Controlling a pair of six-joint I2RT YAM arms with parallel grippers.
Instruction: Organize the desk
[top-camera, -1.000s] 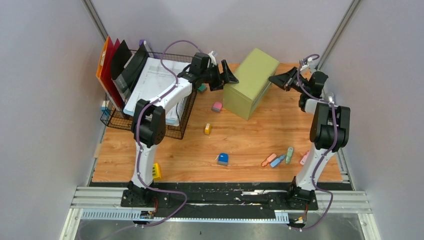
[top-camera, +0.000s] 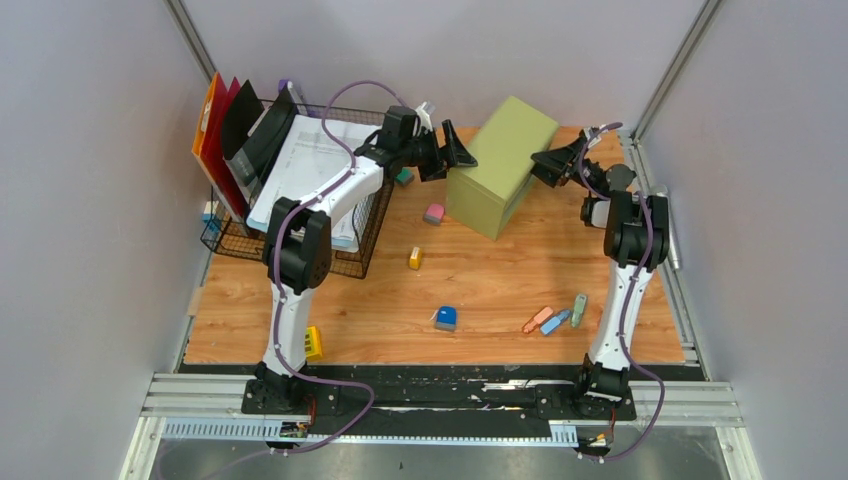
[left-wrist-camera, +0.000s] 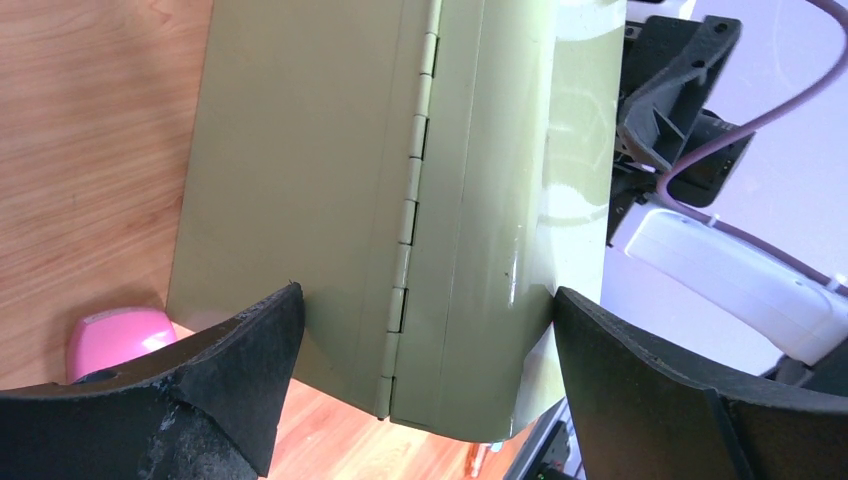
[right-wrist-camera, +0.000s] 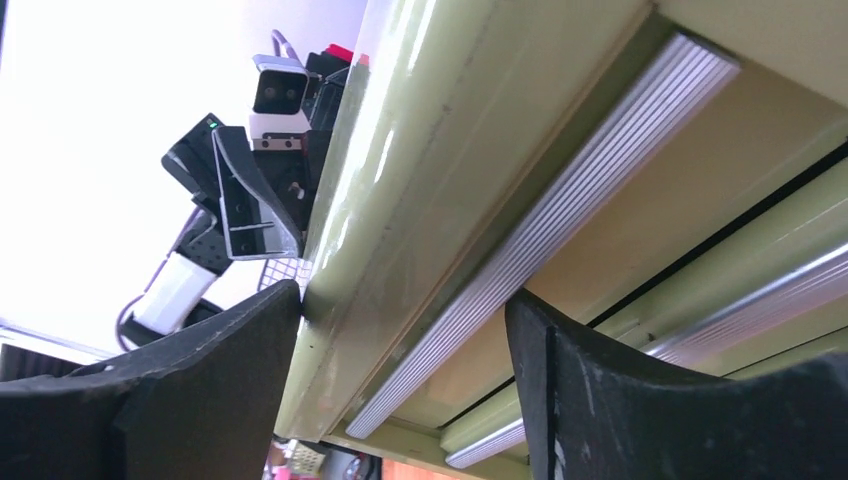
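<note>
A large olive-green metal box (top-camera: 505, 160) stands askew at the back middle of the wooden desk. My left gripper is open, its fingers against the box's rounded, hinged edge. On the other side, my right gripper stands part open at the box, its left finger at a rounded edge, its right finger reaching in toward a metal strip and a slot; exact contact is unclear.
A wire basket (top-camera: 365, 252) with papers and folders fills the left. Small items lie about: pink block (top-camera: 434, 214), yellow block (top-camera: 415, 258), blue block (top-camera: 446, 318), several markers (top-camera: 555, 321). The front middle is mostly clear.
My right arm has shifted a little left and up in the top view, its gripper closer in on the box. The box and left arm look unchanged.
</note>
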